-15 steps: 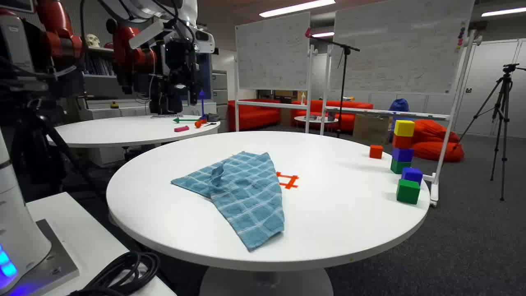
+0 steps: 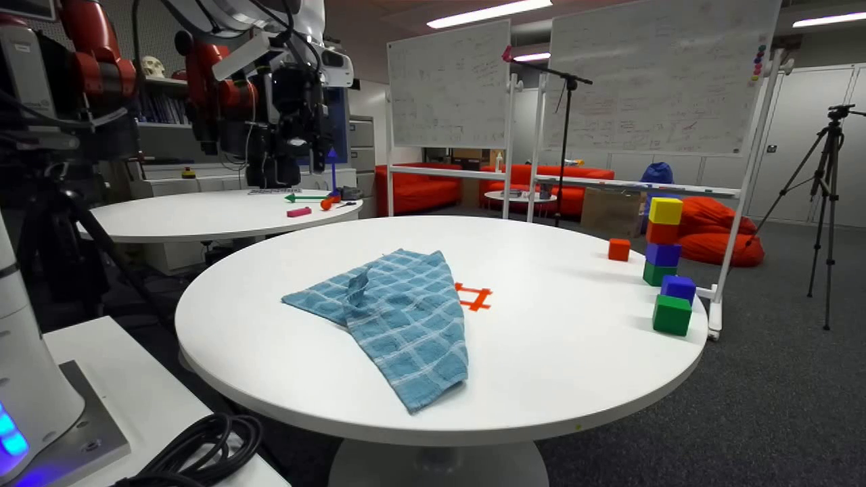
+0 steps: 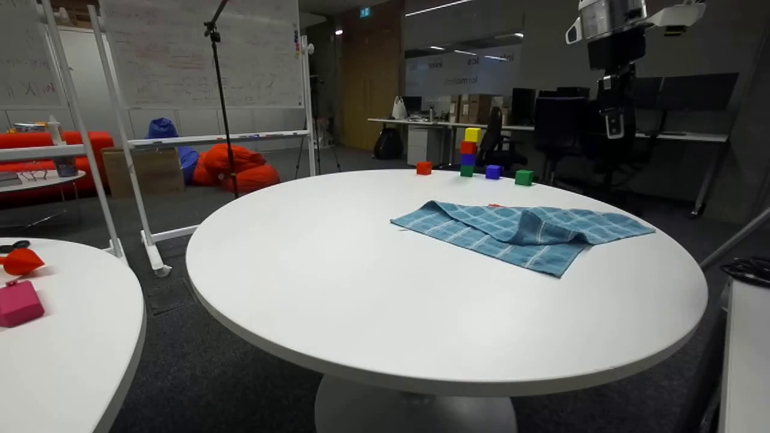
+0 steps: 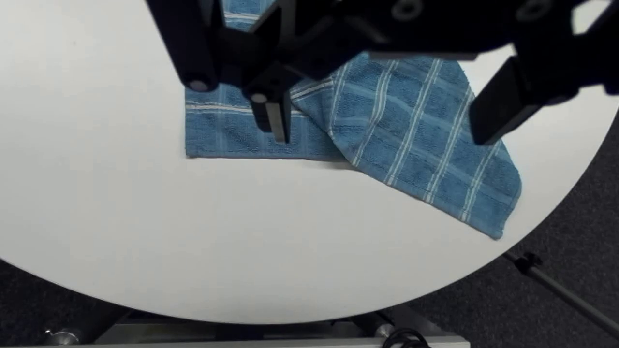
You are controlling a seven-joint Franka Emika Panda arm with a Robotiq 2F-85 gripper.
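Observation:
A blue checked cloth (image 2: 414,312) lies on the round white table (image 2: 552,373), one part folded over the other with a raised crease near its middle. In exterior view 2 the same cloth (image 3: 498,234) spreads toward the table's right side. My gripper stands open above the cloth in the wrist view, its two fingers wide apart and nothing between them. From exterior view 1 the gripper (image 2: 288,166) hangs well above the table, clear of the cloth. Part of the cloth is hidden behind the gripper in the wrist view.
Coloured blocks sit near the table's far edge: a stack topped by a yellow block (image 2: 666,211), a lone red block (image 2: 618,249), a blue block (image 2: 678,287) and a green block (image 2: 672,315). Red tape (image 2: 474,297) marks the table beside the cloth. The table's left half in exterior view 2 is bare.
Nearly nothing differs; the arm and gripper hang in about the same place, and the cloth and blocks lie as before.

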